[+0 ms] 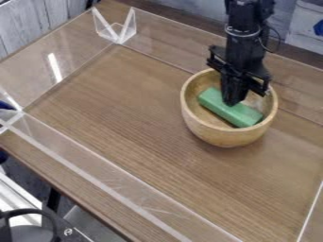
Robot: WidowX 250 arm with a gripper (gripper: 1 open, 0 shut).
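Note:
A tan bowl (209, 130) sits on the wooden table, right of centre, with a green block (228, 110) lying inside it. My black gripper (235, 95) reaches down from the top to the bowl's back part, over the upper end of the block. It looks shut; whether anything is between its fingers cannot be told at this size.
The wooden table (101, 123) is clear to the left and in front of the bowl. Its back edge runs along the top. A dark cable or object (32, 229) is at the lower left corner.

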